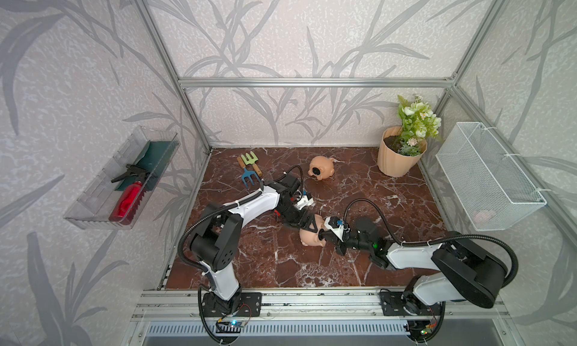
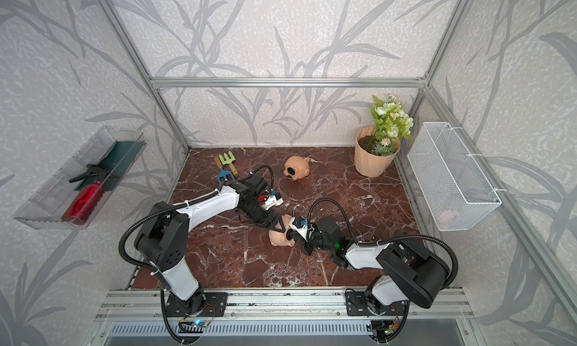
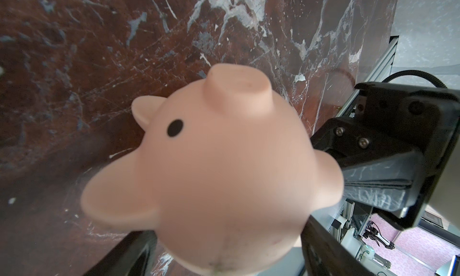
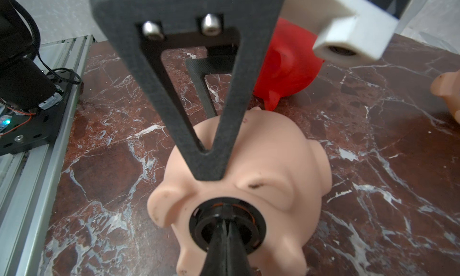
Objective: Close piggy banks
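Note:
A pink piggy bank [image 4: 292, 156] lies on its side between both arms, its underside turned towards my right gripper. In the right wrist view a black plug [image 4: 194, 227] sits in its round belly opening. The slim tips of my right gripper are pressed together at the plug's centre, with nothing clearly seen between them. My left gripper straddles the body, one finger [image 3: 130, 254] on each side; firm contact cannot be made out. A second pink piggy bank [image 1: 322, 168] lies farther back, its underside with a dark round spot facing forward. Behind the left gripper stands a red piggy bank [image 4: 297, 60].
Small garden tools, among them a green fork [image 1: 249, 158] and a blue fork [image 1: 248, 176], lie back left. A flower pot [image 1: 396, 156] stands back right. A mesh basket [image 1: 489, 171] and a clear bin [image 1: 99, 207] hang at the sides. The front of the table is clear.

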